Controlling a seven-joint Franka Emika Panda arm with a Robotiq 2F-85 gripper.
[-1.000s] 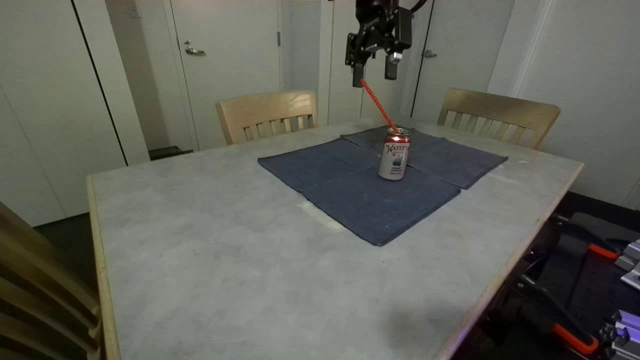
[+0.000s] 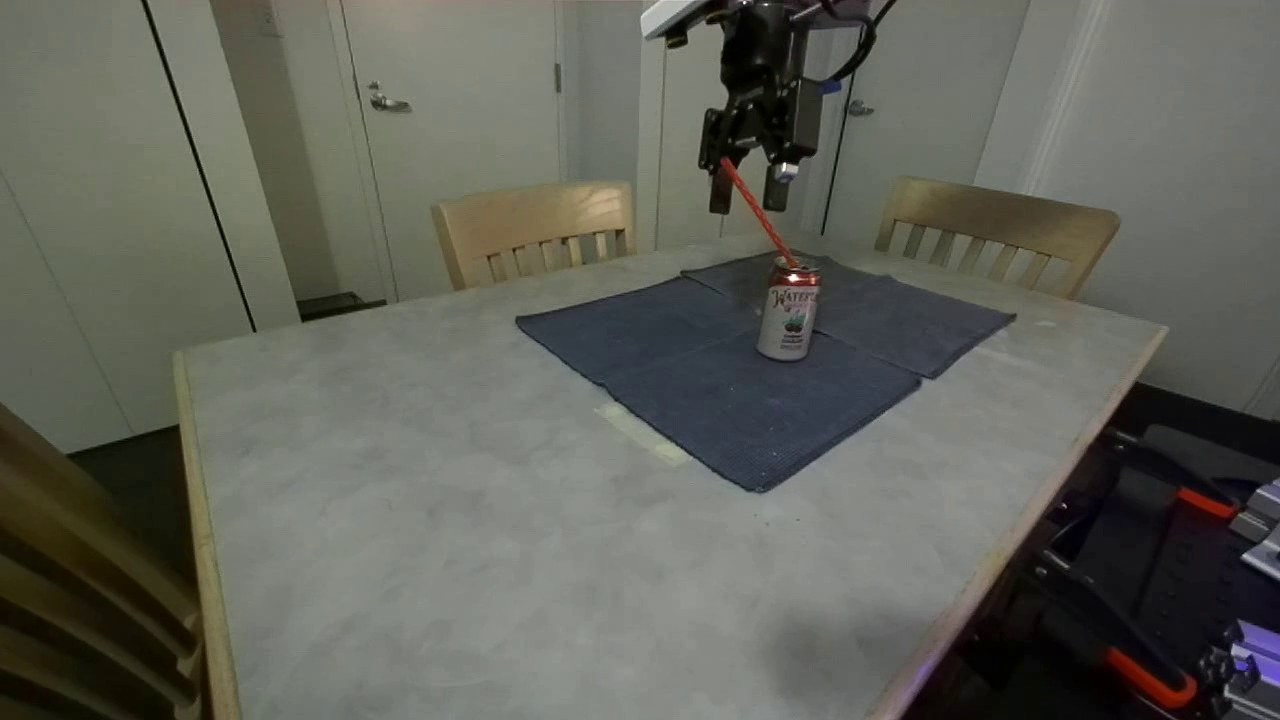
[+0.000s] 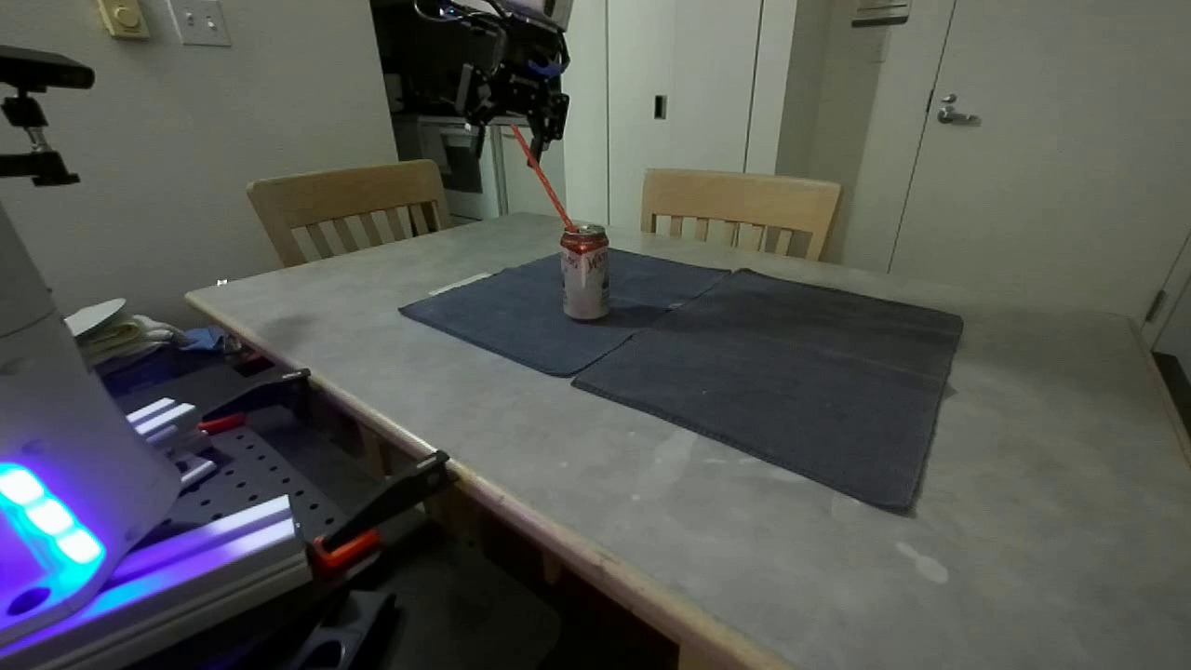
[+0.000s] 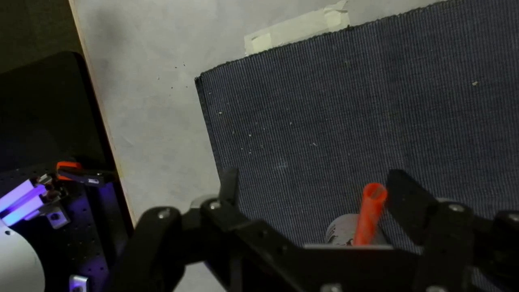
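Observation:
A red-and-white can (image 2: pixel 788 314) stands upright on a dark blue cloth mat, and a long red straw (image 2: pixel 756 210) leans out of its top. Above the can, pointing down, is my open gripper (image 2: pixel 750 204), its fingers spread apart. From the wrist, the straw (image 4: pixel 370 214) shows end-on between the fingers, close to the right fingertip (image 4: pixel 406 192); whether they touch I cannot tell. Only part of the can (image 4: pixel 343 228) shows there, the rest being hidden behind the gripper body. The second exterior view has the can (image 3: pixel 586 279) upright, with the gripper (image 3: pixel 510 145) around the straw's upper end.
Blue mats (image 3: pixel 782 380) cover part of the grey table (image 2: pixel 480 480), taped at one edge. Wooden chairs (image 2: pixel 540 222) stand along the far side. Clamps (image 3: pixel 380 514) and metal rails sit beside the table. Much of the tabletop is bare.
The gripper has come down a little in exterior view 1, so its fingers now reach below the straw's top end. Can and straw look unmoved.

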